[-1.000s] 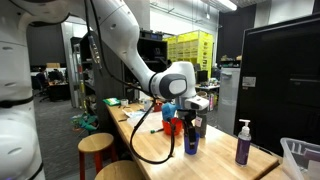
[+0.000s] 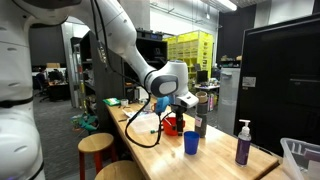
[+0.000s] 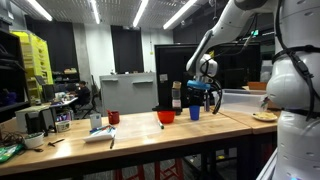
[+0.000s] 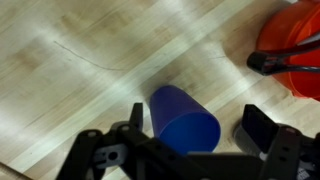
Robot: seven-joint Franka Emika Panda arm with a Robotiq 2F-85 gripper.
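Observation:
A blue cup [image 2: 191, 144] stands upright on the wooden table, near its right-hand part. In the wrist view the same cup [image 4: 170, 104] has its open mouth facing the camera and looks empty. My gripper [image 2: 183, 110] is above the tabletop, over and a little behind the cup. Its dark fingers [image 4: 136, 116] are wide apart in the wrist view, with the cup's image between them. Nothing is held. The second exterior view shows the blue cup [image 3: 195, 113] close to the gripper's lower end.
A red container [image 2: 170, 128] with black parts beside it sits behind the cup. Close by stands a grey cylindrical item [image 2: 201, 125]. A purple pump bottle [image 2: 243, 145] and a clear bin [image 2: 300, 155] are to the right. The near tabletop [image 2: 165, 160] is bare.
The gripper has risen and shifted left and back from the cup, which it partly covered a second ago. The cup stays in place and now shows fully.

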